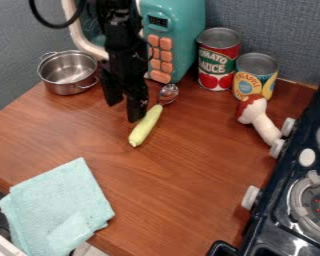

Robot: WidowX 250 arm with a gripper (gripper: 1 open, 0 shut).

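Observation:
My black gripper hangs low over the wooden counter at the back, in front of a teal toy microwave. A yellow corn cob lies just in front and to the right of its fingers, and a small silver utensil sits behind the corn. The dark fingers blend together, so I cannot tell whether they are open or shut.
A steel pot is at back left, two cans at back right, a white-and-red toy beside the black stove. A light blue cloth lies front left. The middle of the counter is clear.

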